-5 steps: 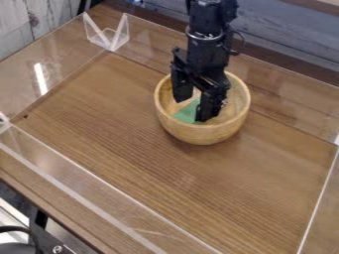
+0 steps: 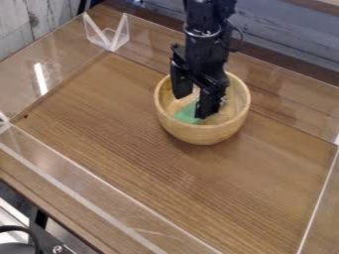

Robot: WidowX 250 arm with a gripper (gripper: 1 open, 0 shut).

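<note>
A round tan wooden bowl (image 2: 201,131) sits on the table in the upper middle of the camera view. A green item (image 2: 187,112) lies inside it. My black gripper (image 2: 195,95) reaches down from the top into the bowl, its fingers spread open over the green item. Whether the fingertips touch that item is hard to tell, as the gripper partly hides the bowl's inside.
The wooden table (image 2: 133,179) is mostly bare in front and on both sides. A small clear plastic object (image 2: 109,32) stands at the upper left, near the back edge.
My gripper has shifted only slightly within the bowl. The bowl and green item look nearly the same.
</note>
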